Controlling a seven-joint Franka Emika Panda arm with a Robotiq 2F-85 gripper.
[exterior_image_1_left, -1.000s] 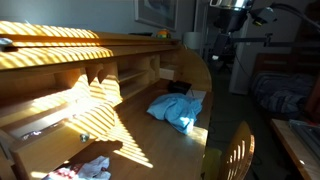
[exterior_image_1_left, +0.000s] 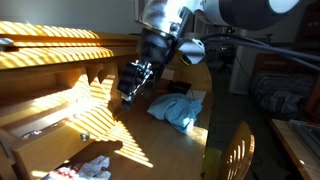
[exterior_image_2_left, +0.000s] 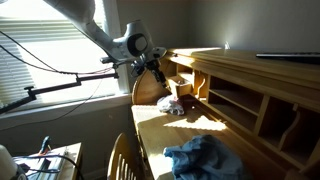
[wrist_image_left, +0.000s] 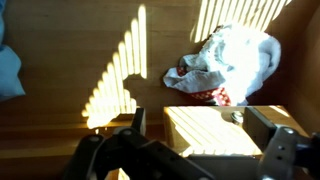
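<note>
My gripper is open, its two fingers well apart and nothing visible between them. In exterior view 1 the gripper (exterior_image_1_left: 132, 84) hangs above the desk near the shelves, and exterior view 2 shows it (exterior_image_2_left: 150, 74) at the far end. A white and red cloth (wrist_image_left: 238, 60) lies crumpled on the desktop, ahead and to the right of the fingers in the wrist view. The same cloth (exterior_image_1_left: 88, 170) is cut by the lower edge of exterior view 1. A blue cloth (exterior_image_1_left: 176, 110) rests farther along the desk, apart from the gripper.
Shelf compartments (exterior_image_2_left: 236, 97) line the desk's back. A small round metallic knob is fixed to the front of the wooden drawer beneath the gripper. A chair stands along the open side. Bare desktop (exterior_image_1_left: 146, 142) separates the cloths, striped with sunlight.
The arm has come from the upper right of exterior view 1 down and left, over the desk and closer to the shelves. Both cloths have stayed in place.
</note>
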